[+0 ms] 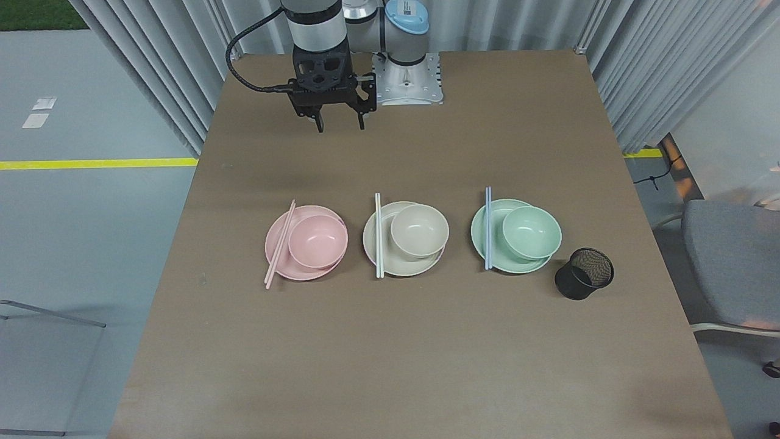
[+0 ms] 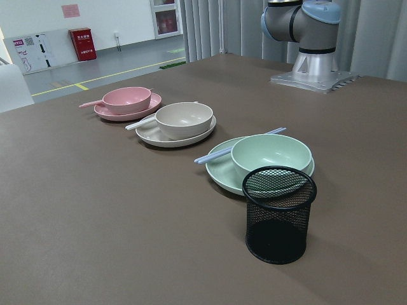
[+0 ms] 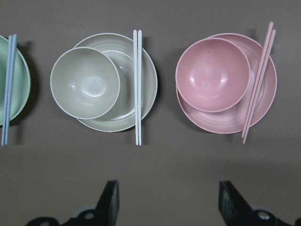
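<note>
My gripper [image 1: 340,125] hangs over the back of the table, open and empty, behind three place settings. From left in the front view: a pink plate with pink bowl [image 1: 318,241] and pink chopsticks [image 1: 278,249]; a white plate with bowl [image 1: 420,230] and white chopsticks [image 1: 378,241]; a green plate with bowl [image 1: 531,231] and blue chopsticks [image 1: 488,230]. Each pair lies across its plate beside the bowl. A black mesh cup [image 2: 277,235] stands empty at the right, near the green setting. In the wrist view the fingers lie below the settings, wide apart.
The brown table [image 1: 409,351] is clear in front of the settings and between them and the robot base [image 1: 409,88]. A grey chair [image 1: 731,263] stands beyond the table's right edge.
</note>
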